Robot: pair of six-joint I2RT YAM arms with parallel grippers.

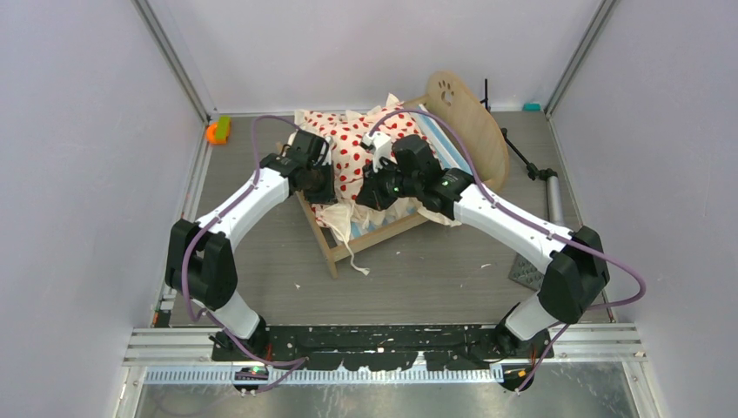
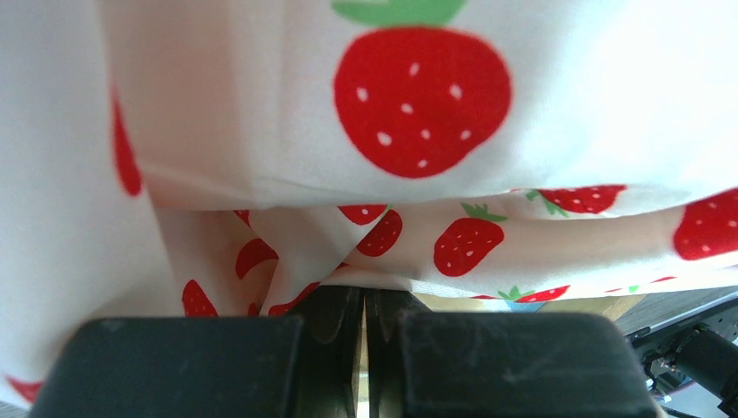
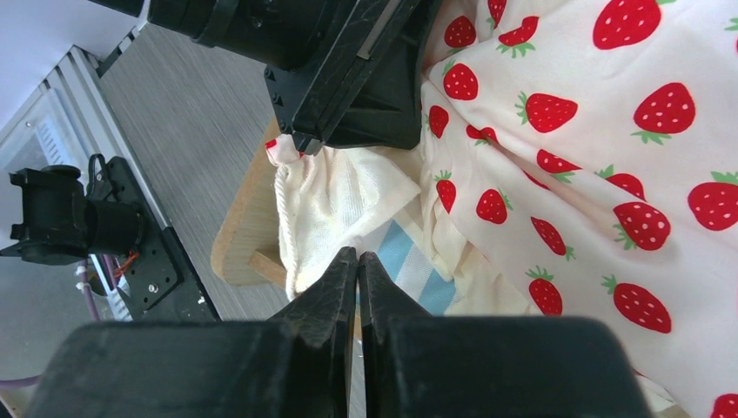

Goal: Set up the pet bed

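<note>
The wooden pet bed (image 1: pixel 324 237) stands askew at the back of the floor, its rounded headboard (image 1: pixel 477 122) to the right. Over it lies a rumpled white cloth (image 1: pixel 348 157) printed with strawberries. At the bed's left end, my left gripper is shut on the strawberry cloth, which hides the pinched edge. My right gripper is over the bed's front side, fingers nearly together with only a narrow slit; no cloth shows between them. Below its tips are a cream flap with a cord (image 3: pixel 348 187) and the blue-striped mattress (image 3: pixel 416 270).
A drawstring end (image 1: pixel 361 270) hangs over the bed's front rail. An orange and yellow object (image 1: pixel 218 131) sits at the back left. A black stand (image 1: pixel 531 165) is on the right. In front of the bed the floor (image 1: pixel 400 292) is clear.
</note>
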